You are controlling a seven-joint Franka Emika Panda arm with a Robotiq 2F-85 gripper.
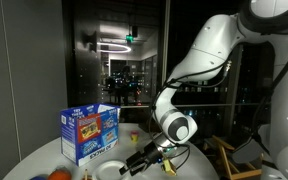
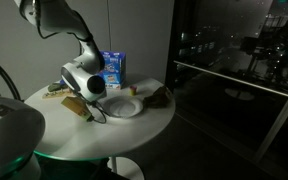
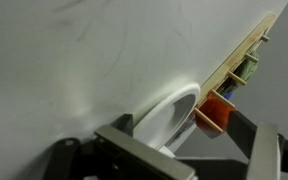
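My gripper (image 1: 136, 160) hangs low over the round white table, open, with nothing seen between its fingers. Close beside it lies a white dish (image 1: 112, 171), round and shallow; in the second exterior view the dish (image 2: 123, 106) appears empty. From the wrist, the white rim of the dish (image 3: 167, 118) shows just beyond the open gripper. Whether a finger touches the dish, I cannot tell.
A blue and red box (image 1: 89, 133) stands behind the dish. The wrist view has a wooden rack (image 3: 246, 50) holding green and orange items. A brown, crumpled-looking object (image 2: 160, 97) lies right of the dish. A tan object (image 2: 77, 108) sits by the arm.
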